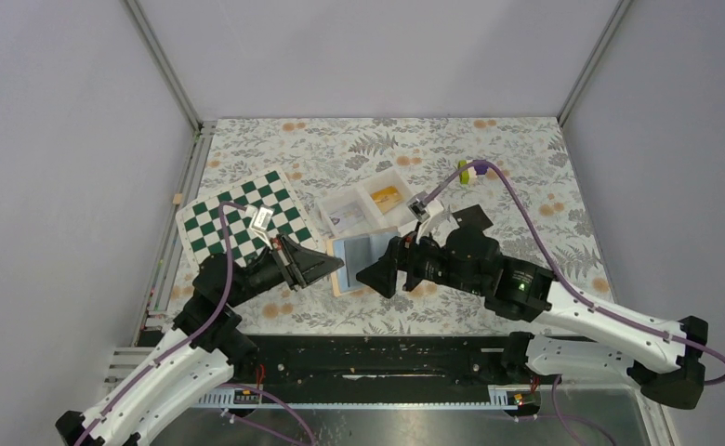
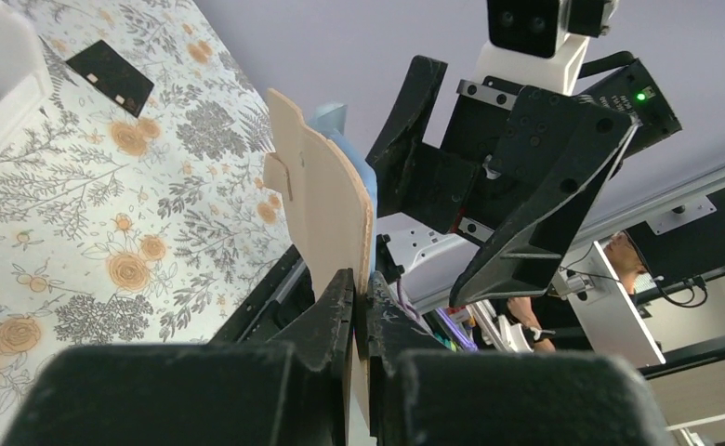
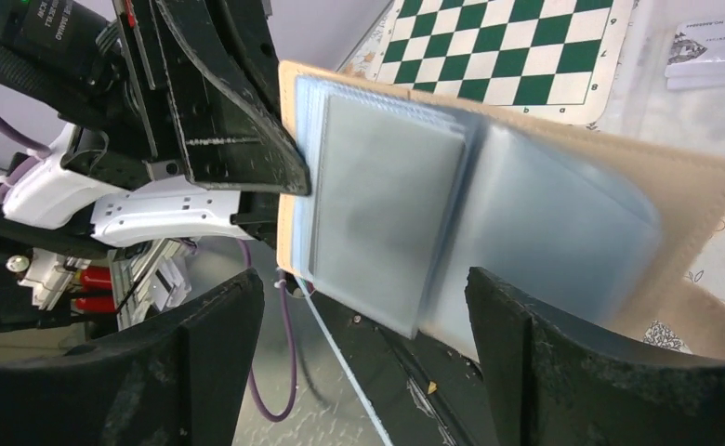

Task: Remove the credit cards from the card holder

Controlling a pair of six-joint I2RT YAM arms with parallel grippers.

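Note:
An opened card holder (image 1: pixel 359 260) with a tan cover and pale blue, translucent sleeves is held in the air by my left gripper, shut on its tan edge. In the right wrist view the sleeve stack (image 3: pixel 387 209) faces me; whether cards are inside is unclear. My right gripper stands open just in front of the holder, its fingers apart on either side at the bottom of that view, with the sleeves beyond them.
A white two-compartment box (image 1: pixel 359 193) with cards lies behind the holder. A checkered board (image 1: pixel 247 209) is at left, a black card (image 2: pixel 110 76) at right, and a small green-purple block (image 1: pixel 464 171) at back right.

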